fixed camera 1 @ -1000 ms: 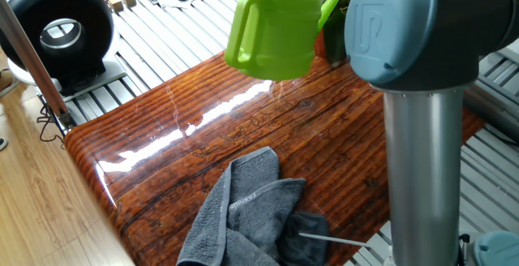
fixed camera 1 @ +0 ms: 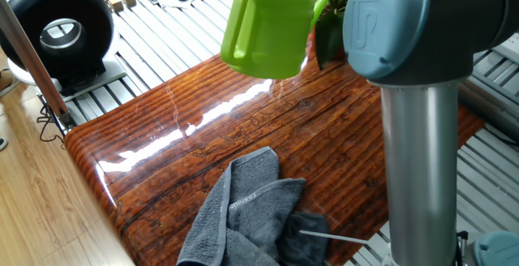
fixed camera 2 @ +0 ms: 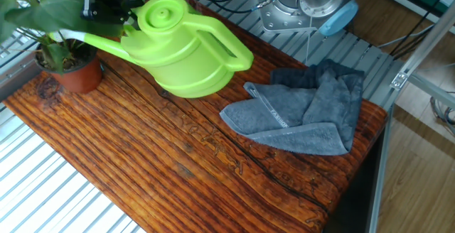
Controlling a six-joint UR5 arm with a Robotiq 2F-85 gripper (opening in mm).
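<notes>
A lime-green watering can [fixed camera 2: 186, 59] hangs above the wooden tabletop, its spout reaching toward a potted plant [fixed camera 2: 79, 75] with broad green leaves and a brown-red pot. The black gripper [fixed camera 2: 129, 21] is at the can's upper spout side, largely hidden behind the can and leaves. The can is held off the table, so the gripper appears shut on it, though its fingertips are hidden. In exterior view 1 the can [fixed camera 1: 272, 31] is at the top centre, handle to the left, with the spout partly over the plant. No water shows.
A crumpled grey towel [fixed camera 2: 302, 116] lies on the table [fixed camera 2: 163, 183] near the robot's base [fixed camera 2: 295, 13]. The arm [fixed camera 1: 420, 160] blocks the right of exterior view 1. A black ring-shaped device [fixed camera 1: 57, 32] stands off the table's far left. Much of the tabletop is bare.
The can shifted slightly left, with its tilt and spout position changing slightly near the plant. The towel and table have stayed put.
</notes>
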